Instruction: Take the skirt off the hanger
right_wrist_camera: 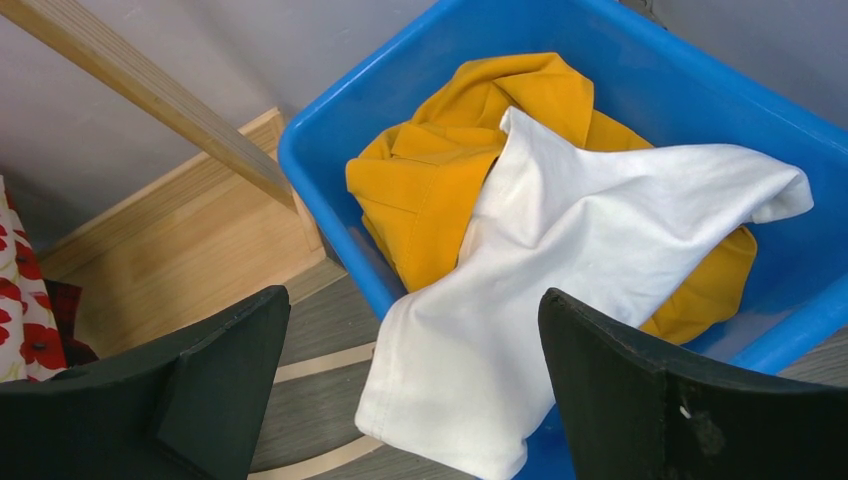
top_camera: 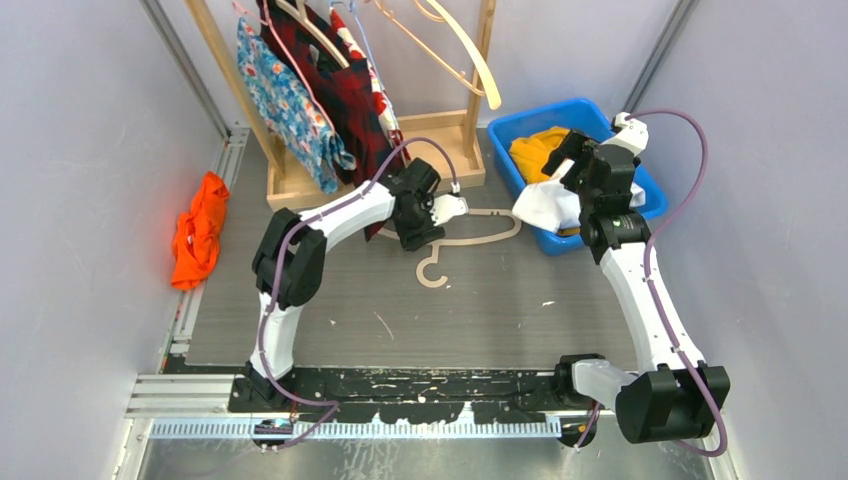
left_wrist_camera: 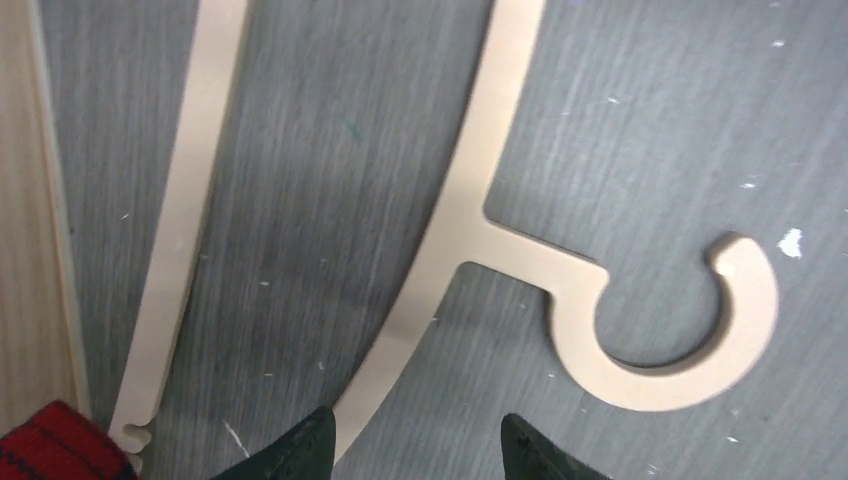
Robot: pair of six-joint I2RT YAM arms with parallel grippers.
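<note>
On the wooden rack's hangers hang a blue floral garment (top_camera: 280,100), dark red plaid cloth (top_camera: 350,110) and red floral white fabric (right_wrist_camera: 15,290); which is the skirt I cannot tell. A pale flat hanger (top_camera: 470,240) lies on the floor, its hook at right in the left wrist view, a corner of plaid at lower left. My left gripper is open just above this hanger. My right gripper is open over the blue bin, above a white cloth (right_wrist_camera: 590,250).
The blue bin (top_camera: 500,140) at right also holds yellow cloth (top_camera: 535,150). Orange cloth (top_camera: 200,230) lies at far left. The wooden rack base (top_camera: 440,130) borders the back; the front floor is clear.
</note>
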